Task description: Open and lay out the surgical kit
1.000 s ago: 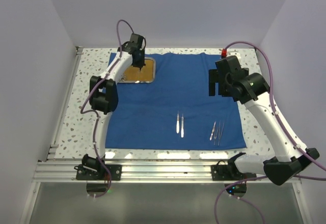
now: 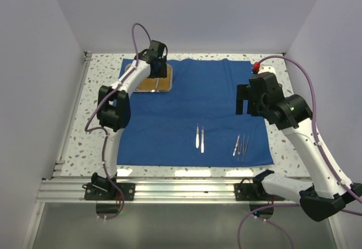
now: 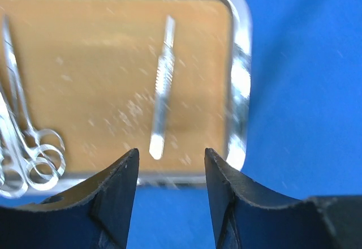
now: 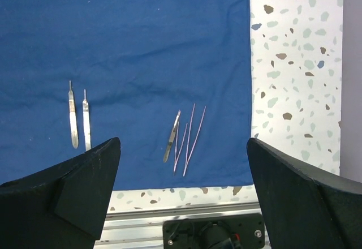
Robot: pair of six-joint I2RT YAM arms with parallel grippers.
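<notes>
The kit tray [image 2: 169,85] sits at the back left of the blue cloth. In the left wrist view it holds a slim silver handle [image 3: 161,96] and several scissor-like instruments [image 3: 42,158]. My left gripper is open over the tray, just below the handle in that view, with nothing between its fingers. Two scalpels [image 2: 199,138] lie at the front middle of the cloth; several tweezers-like instruments [image 2: 241,147] lie at its front right. My right gripper is open and empty, raised over the cloth's right side.
The blue cloth [image 2: 198,96] has free room in its middle and front left. A speckled table border [image 2: 79,147] surrounds it, with walls at the back and sides.
The left arm shifted down-right over the tray. The right arm has moved a little toward the right and front. The instruments on the cloth are unchanged.
</notes>
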